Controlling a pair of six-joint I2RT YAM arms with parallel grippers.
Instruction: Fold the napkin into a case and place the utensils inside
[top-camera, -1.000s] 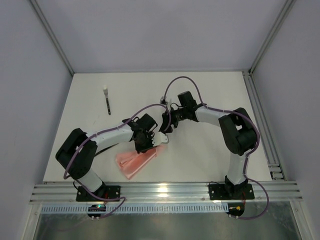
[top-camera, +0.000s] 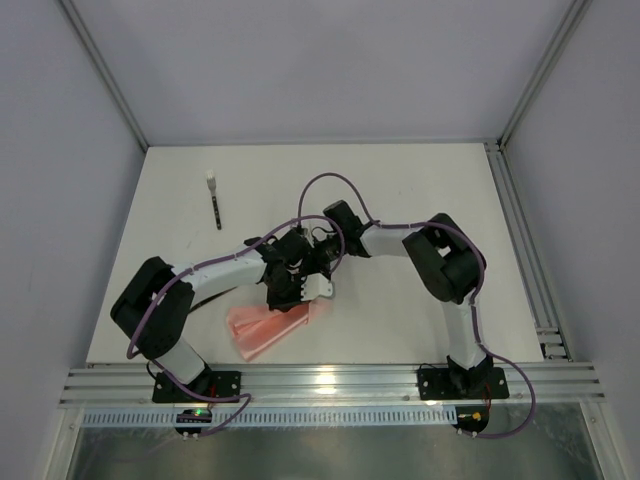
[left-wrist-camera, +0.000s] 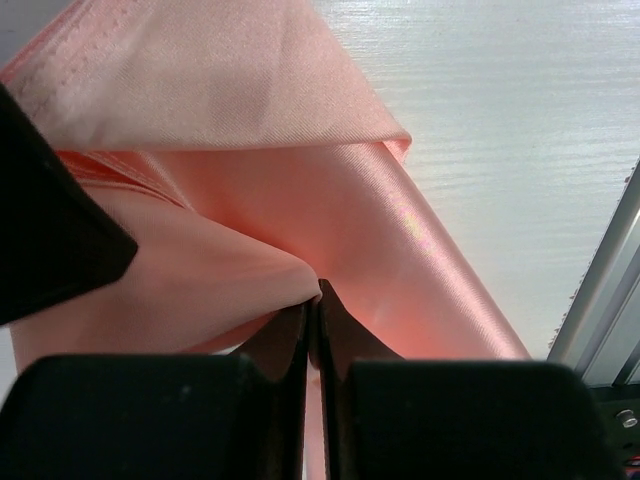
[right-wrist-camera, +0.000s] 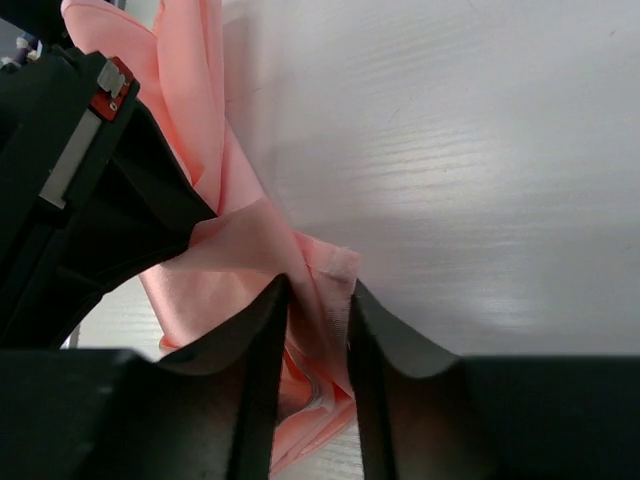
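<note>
The pink napkin (top-camera: 268, 328) lies partly folded at the front of the table, some of it hidden under the arms. In the left wrist view, my left gripper is shut on a pinched fold of the napkin. At the napkin's far end, the right gripper has its fingers apart on either side of a raised, folded edge; the cloth stands between them. A fork (top-camera: 213, 200) with a dark handle rests at the back left. Another utensil (top-camera: 212, 298), long and dark, shows beside the left arm, partly hidden.
Both arms meet closely over the napkin, and a finger of the left gripper stands close to the right one. The right half of the table (top-camera: 430, 190) is bare. A metal rail (top-camera: 330, 377) runs along the front edge.
My right gripper has moved left and toward the front, down to the napkin's far end beside the left gripper. The left gripper has shifted slightly toward the front, the napkin with it.
</note>
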